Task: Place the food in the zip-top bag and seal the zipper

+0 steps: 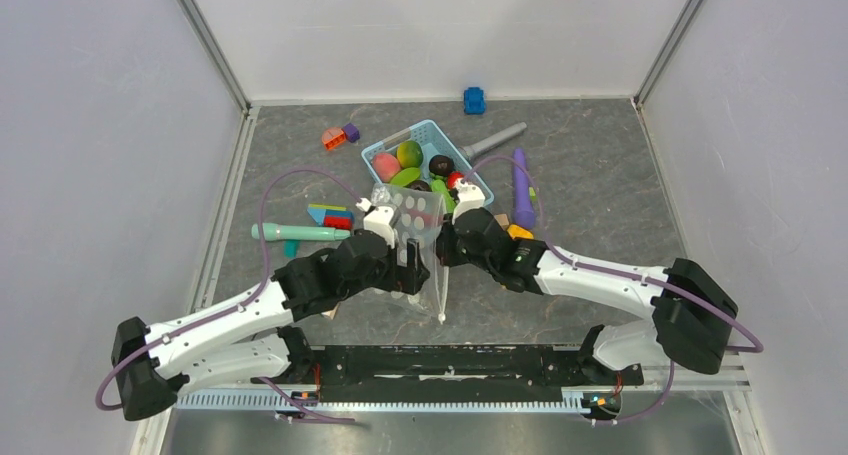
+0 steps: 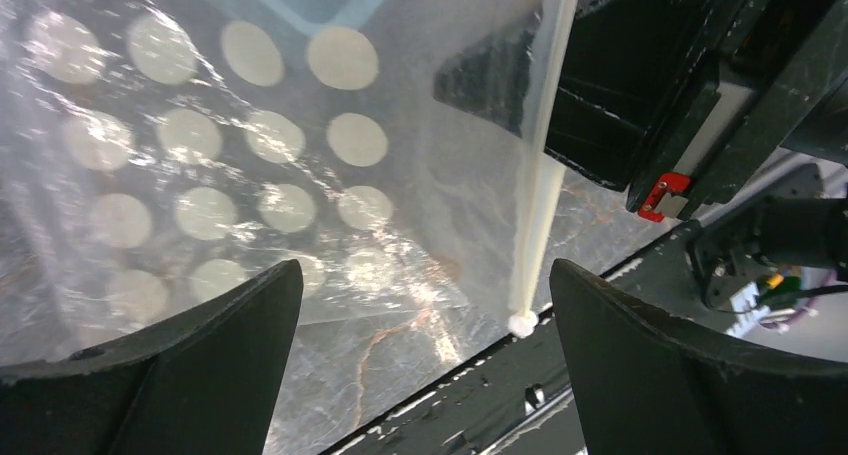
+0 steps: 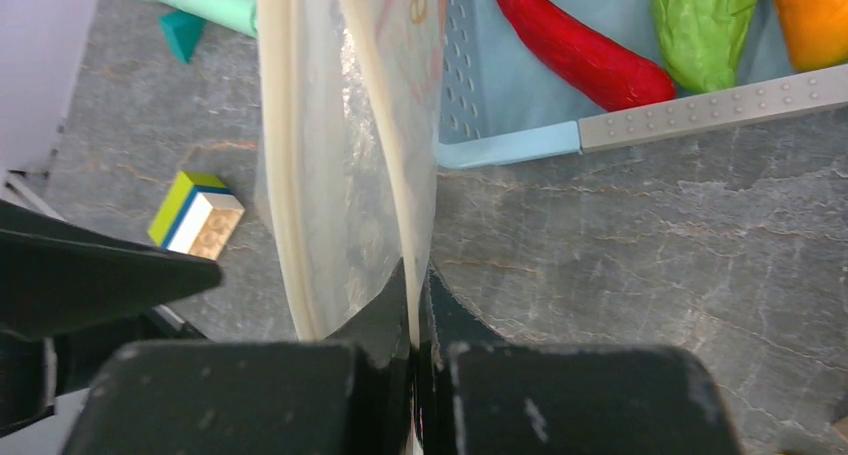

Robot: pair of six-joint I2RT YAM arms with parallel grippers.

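The clear dotted zip bag (image 2: 200,145) hangs beside a basket of food (image 1: 430,140), with a red pepper (image 3: 580,45) and green pepper (image 3: 700,25) inside the basket. My right gripper is shut on the bag's zip edge, holding it up. My left gripper stands open over the bag's dotted face, close to the zip edge, with its fingers apart. Whether anything is inside the bag is not clear; none shows in the left wrist view.
Toy blocks (image 3: 195,215) and a mint roller (image 1: 300,233) lie left of the bag. A purple roller (image 1: 522,185) lies right of the basket. The rear right floor is fairly clear.
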